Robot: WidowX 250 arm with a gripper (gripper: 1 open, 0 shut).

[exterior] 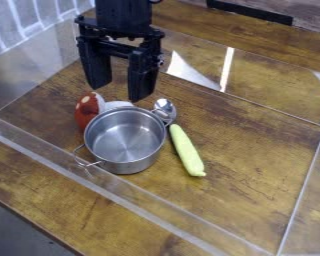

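My black gripper [120, 66] hangs from the top of the view, open, its two dark fingers spread apart above the back of a steel pot and the items beside it. The pot [123, 148] sits on the wooden table, with a red object [89, 108] at its back left and a small white item behind it. A shiny metal piece [164, 108] lies at its back right. A pale yellow-green long object [188, 152] lies to the right of the pot.
Clear panels border the wooden work area [243, 180]. The table is otherwise bare to the right and at the front. A white slatted object [23, 20] stands at the top left.
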